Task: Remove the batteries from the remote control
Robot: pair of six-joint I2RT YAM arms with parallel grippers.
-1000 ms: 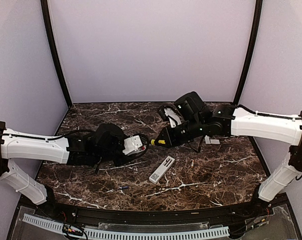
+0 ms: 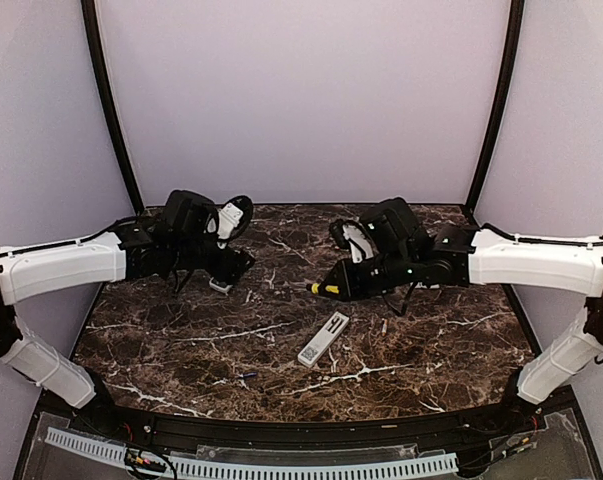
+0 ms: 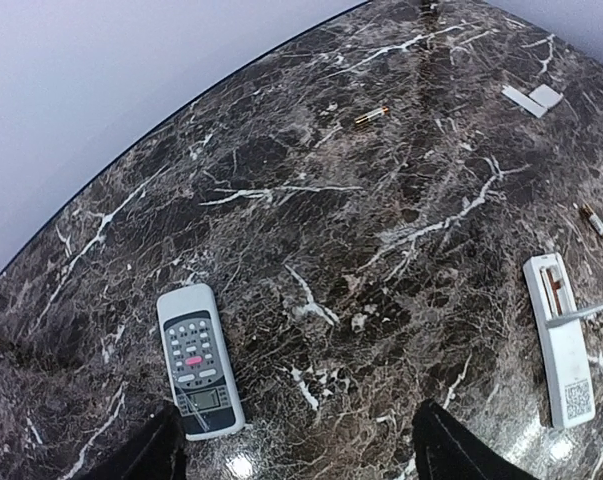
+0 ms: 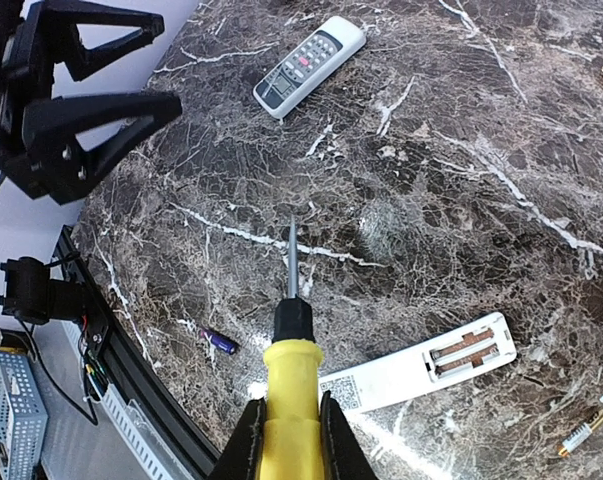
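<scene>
A white remote control point(image 2: 324, 339) lies back side up; its open compartment shows dark brown slots, with no battery clearly visible there. The second remote point(image 3: 199, 362) lies buttons up, mostly hidden by my left arm in the top view. My right gripper is shut on the yellow-handled screwdriver point(image 4: 293, 365), whose shaft reaches out over the table. My left gripper is open and empty, above the table near the second remote. Loose batteries lie apart: one purple point(image 4: 219, 341), one white and gold point(image 4: 582, 434), one dark and gold point(image 3: 371, 116).
Two small white plates point(image 3: 531, 97), perhaps compartment covers, lie at the far right of the table. Bare marble tabletop point(image 2: 211, 350) spreads between the objects. A grille point(image 2: 261, 467) runs along the front, beyond the table's edge.
My left gripper has swung away to the left and back from near the screwdriver's tip. The right gripper with the screwdriver has shifted slightly right since about a second ago. The back-up remote has stayed put.
</scene>
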